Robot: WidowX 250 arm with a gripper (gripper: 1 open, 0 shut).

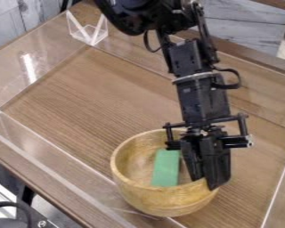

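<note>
A tan round bowl (145, 192) sits near the front of the wooden table, with a green rectangular block (166, 168) inside it. My black gripper (207, 169) is down at the bowl's right side, its lower end overlapping the rim. The fingertips are dark and partly hidden, so I cannot make out what lies between them.
The wooden table (74, 107) is mostly clear to the left of and behind the bowl. A clear plastic object (88, 27) stands at the back left. A pale board (246, 27) lies behind the table. Black cables show at the lower left.
</note>
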